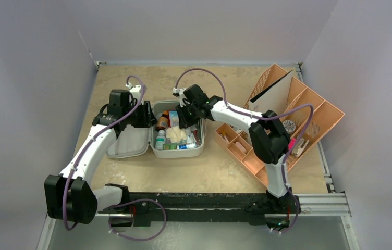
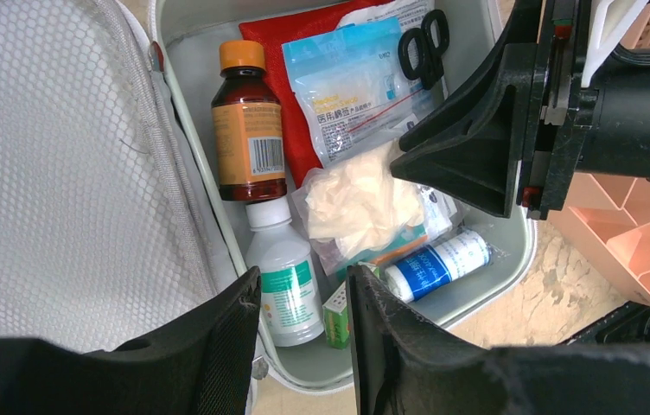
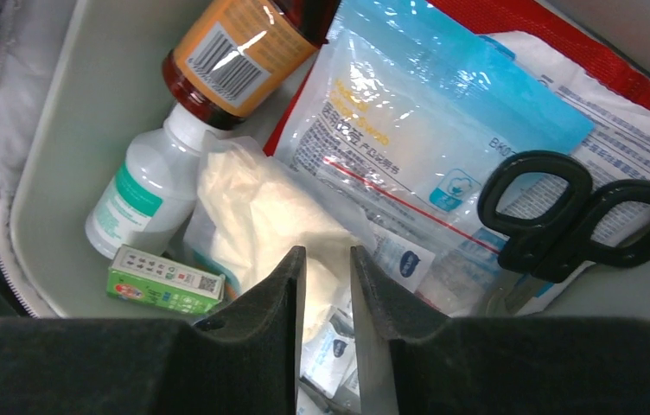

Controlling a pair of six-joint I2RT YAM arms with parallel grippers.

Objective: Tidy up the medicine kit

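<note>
The medicine kit (image 1: 178,154) lies open, holding a brown bottle (image 2: 249,147), white bottle (image 2: 283,285), bandage roll or tube (image 2: 438,264), green box (image 3: 164,282), packets (image 3: 434,147) and scissors (image 3: 576,225). My right gripper is down inside it at a bag of cream-coloured gloves or cloth (image 2: 360,199), fingers a little apart; whether it grips the bag is unclear. My left gripper hangs open over the kit's left edge, nothing between its fingers.
The kit's lid (image 1: 126,148) lies open to the left. A pink compartment organizer (image 1: 251,162) with small items stands to the right. Table space is free in front.
</note>
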